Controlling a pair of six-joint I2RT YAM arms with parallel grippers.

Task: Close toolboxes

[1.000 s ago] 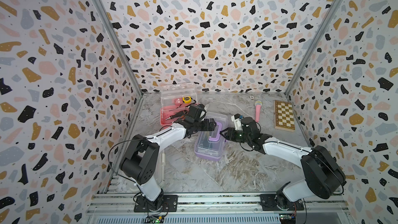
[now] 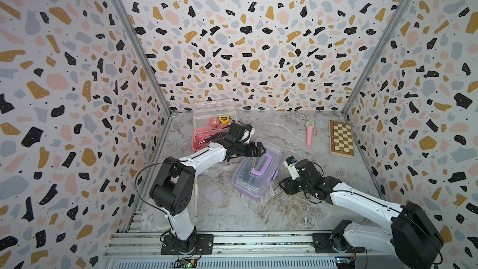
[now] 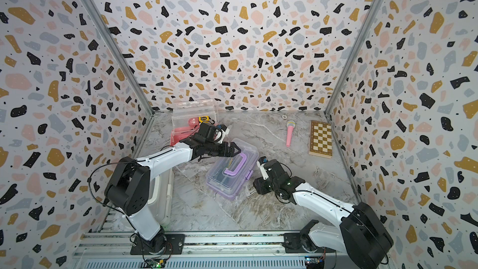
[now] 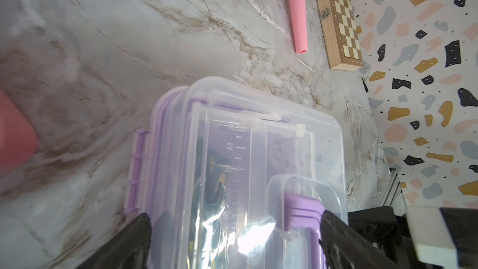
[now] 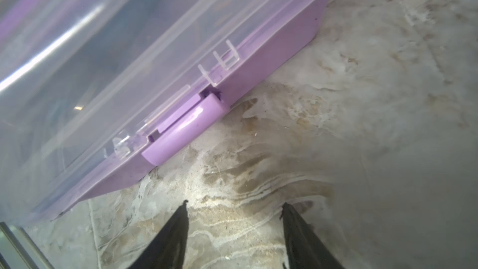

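Note:
The purple toolbox point(image 2: 244, 189) stands askew mid-table, its clear lid point(image 4: 239, 114) lowered over the base. Its purple handle point(image 2: 266, 163) lies on the lid. On the near right side, the purple latch point(image 5: 189, 129) hangs outward, not hooked over the lid's rim. My left gripper is open above the lid, one finger by the handle. Off the latch side, my right gripper has its fingers apart, with bare table between them. Behind the left arm sits the red toolbox point(image 3: 180, 135), its clear lid point(image 3: 195, 107) raised and tools inside.
A pink microphone point(image 2: 309, 134) and a chessboard box point(image 2: 342, 138) lie at the back right. Beside the left arm's base is a pale container point(image 3: 161, 194). The table in front of and right of the purple toolbox is mostly clear.
The purple toolbox has turned clockwise and its lid sits lower. My right gripper has moved from beside the handle toward the front right, clear of the box. My left gripper has shifted slightly right.

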